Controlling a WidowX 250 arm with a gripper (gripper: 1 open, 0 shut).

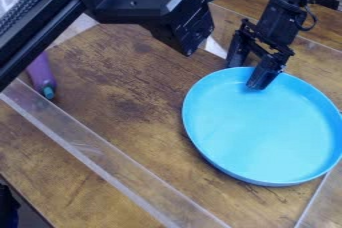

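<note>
My black gripper (254,62) reaches down from the top right to the back rim of a round blue plate (261,132). Its fingers overlap that rim; whether they touch it, and what lies between them, is hard to tell in the dark shapes. The fingers appear parted.
A purple object (40,72) with a teal tip lies at the left. A clear plastic strip (94,162) runs diagonally across the lower left of the wooden surface (114,92). The dark arm fills the top. Bare wood lies left of the plate.
</note>
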